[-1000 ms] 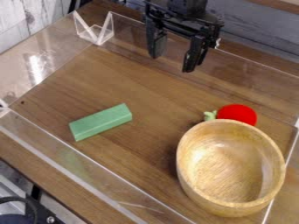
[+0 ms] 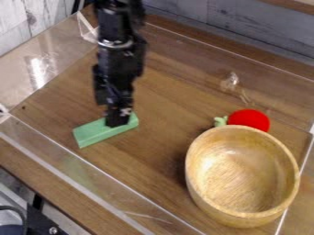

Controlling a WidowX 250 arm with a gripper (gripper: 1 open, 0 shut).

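Note:
My dark gripper [image 2: 117, 106] has come down at the left of the table, its lower end just over the far part of a green rectangular block [image 2: 94, 132]. The arm is blurred, and whether the fingertips touch the block cannot be told. The fingers look open, with the block lying flat on the wood beneath them.
A large wooden bowl [image 2: 241, 188] stands at the lower right, with a red tomato-like object [image 2: 249, 119] with a green top just behind it. Clear plastic walls edge the wooden table [image 2: 185, 73]. The middle and back are clear.
My gripper has moved from the back centre down and toward the left front, to the green block. The block, bowl and red object look unmoved.

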